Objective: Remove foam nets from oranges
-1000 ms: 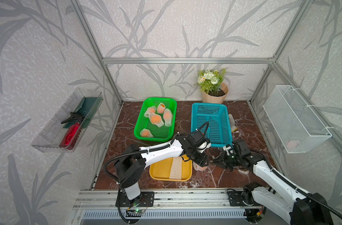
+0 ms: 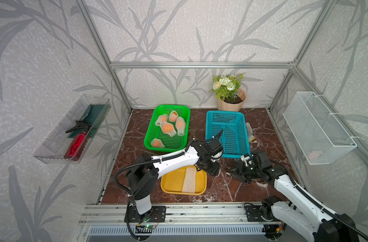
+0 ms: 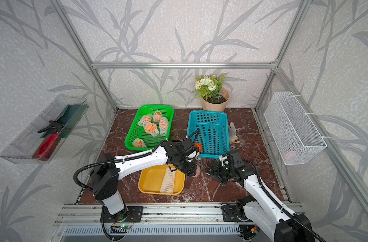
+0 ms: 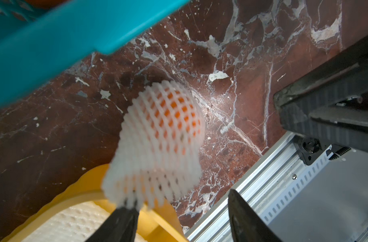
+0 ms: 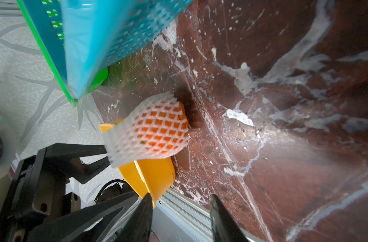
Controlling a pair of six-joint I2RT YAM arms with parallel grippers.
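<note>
A netted orange (image 4: 167, 117) lies on the marbled table between my grippers, its white foam net (image 5: 121, 141) trailing loose past the fruit towards the yellow tray. My left gripper is open at the net's loose end; one fingertip is close to it, and contact cannot be told. To the other side, my right gripper stands open and empty, apart from the orange. In the green basket (image 2: 149, 142) sit several netted oranges (image 2: 167, 128). A bare orange (image 3: 198, 147) shows inside the blue basket (image 3: 228, 139). An empty net (image 2: 189, 180) lies in the yellow tray (image 2: 169, 185).
The blue basket's near wall stands close behind the netted orange. A glove (image 2: 249, 131) lies right of that basket, and a flower pot (image 2: 231, 102) stands at the back. Wall racks hang at both sides. Some bare table shows in front of my right gripper.
The left gripper has shifted slightly. The netted orange, which showed in front of it earlier, is now mostly hidden by it in the top left view. My right arm looks nearly still.
</note>
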